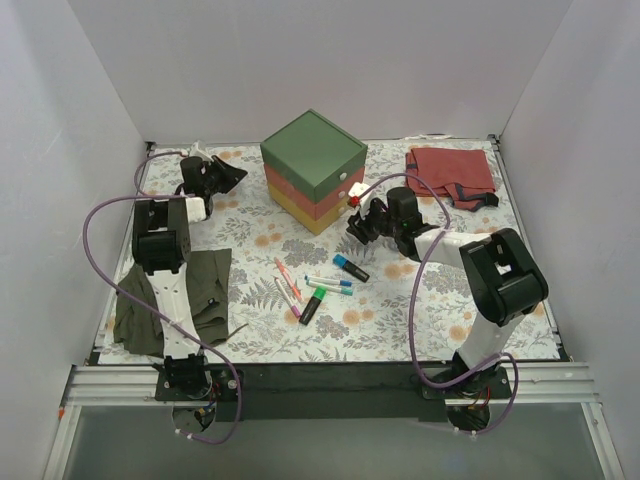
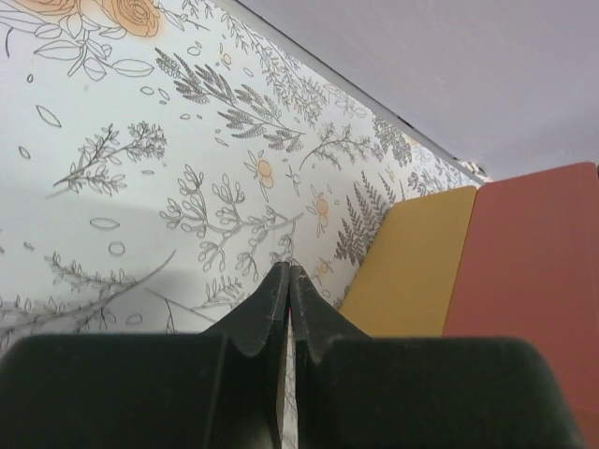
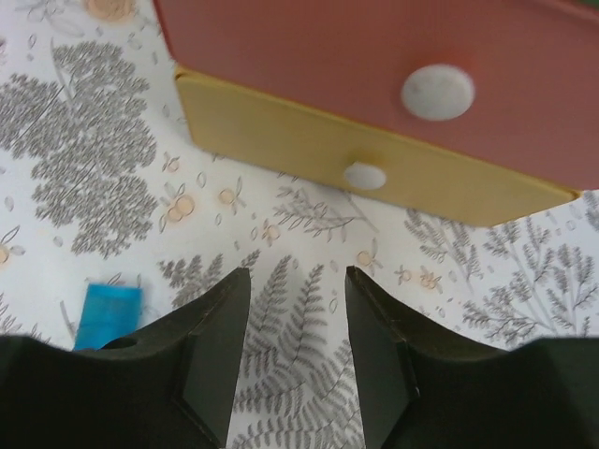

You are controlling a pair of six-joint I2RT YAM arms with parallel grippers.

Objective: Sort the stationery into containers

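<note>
A stacked drawer unit with a green top [image 1: 313, 150], a red tier [image 1: 300, 200] and a yellow tier [image 1: 285, 205] stands at the back middle. White knobs [image 3: 438, 92] show on its front, and no drawer stands pulled out. Markers and pens lie mid-table: a blue-capped black marker [image 1: 351, 267], a green-capped one [image 1: 312, 306], two slim light-blue and teal markers [image 1: 329, 285], and pink and orange pens [image 1: 287, 298]. Left of the unit, my left gripper is shut with nothing visible between its fingers. My right gripper is open and empty before the drawer front, near the blue cap [image 3: 109, 313].
A dark green cloth-like item [image 1: 195, 300] covers the left front of the table. The red folded item [image 1: 448, 170] with black straps lies at the back right. Patterned table surface [image 1: 470, 320] is clear at the front right.
</note>
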